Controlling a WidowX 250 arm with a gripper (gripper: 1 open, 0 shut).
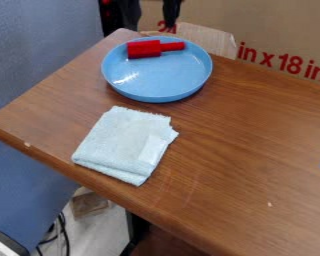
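Observation:
A blue plate point(157, 79) sits at the back of the wooden table, holding a red cylindrical object point(149, 49) on its rear half. The black gripper point(151, 22) is at the top edge above the plate, mostly out of frame, so its fingers cannot be made out. A folded pale cloth point(123, 145) lies on the table in front of the plate.
The right and front of the wooden table point(243, 170) are largely clear, with a small blue patch at the right edge. A cardboard box point(276, 40) stands behind, and the table's left edge drops to the floor with cables.

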